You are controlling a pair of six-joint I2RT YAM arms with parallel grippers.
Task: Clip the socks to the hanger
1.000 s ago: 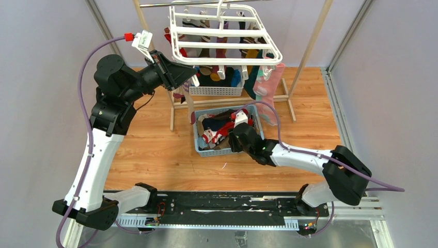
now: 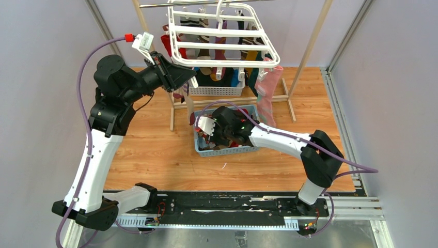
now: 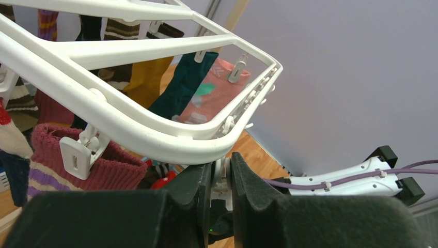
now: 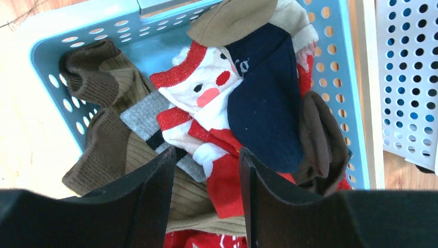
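The white hanger point(image 2: 225, 63) hangs from a metal bar, socks clipped along it. At its front left corner, my left gripper is shut on a white clip point(image 3: 221, 192) just below the frame. No sock is visible in that clip. Over the blue basket point(image 4: 67, 111), my right gripper stands open with its fingers above the pile. Between and ahead of its fingertips lie a red and white sock point(image 4: 226, 178), a white-faced sock point(image 4: 201, 77) and a navy sock point(image 4: 266, 111). Olive-brown ribbed socks point(image 4: 111, 150) fill the left side.
A clip point(image 3: 82, 152) on the left side bar holds a maroon striped sock point(image 3: 111, 168). A pink sock point(image 2: 266, 93) hangs at the front right corner. Behind the blue basket are the rack's wooden base point(image 2: 219, 103) and a white basket point(image 2: 217, 91). Bare floor lies in front.
My right gripper has moved left across the blue basket, now covering much of it in the top view. The left arm has stayed in place at the hanger corner.
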